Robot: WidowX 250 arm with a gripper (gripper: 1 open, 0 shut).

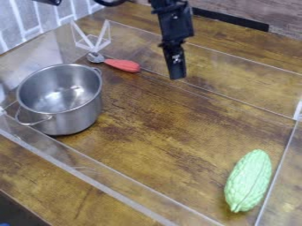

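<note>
My black gripper point(175, 64) hangs from the top centre over the back of the wooden work area, pointing down, its fingers too small and dark to read. Right of it is empty board. To its left lies a red-handled utensil point(122, 64) with a metal head. A steel pot point(73, 101) with side handles stands at the left. A pale green bitter melon point(248, 180) lies at the front right.
Clear low walls point(277, 177) bound the work area. A white angular object point(92, 42) is at the back left, near a white slatted rail. The middle and back right of the board are clear.
</note>
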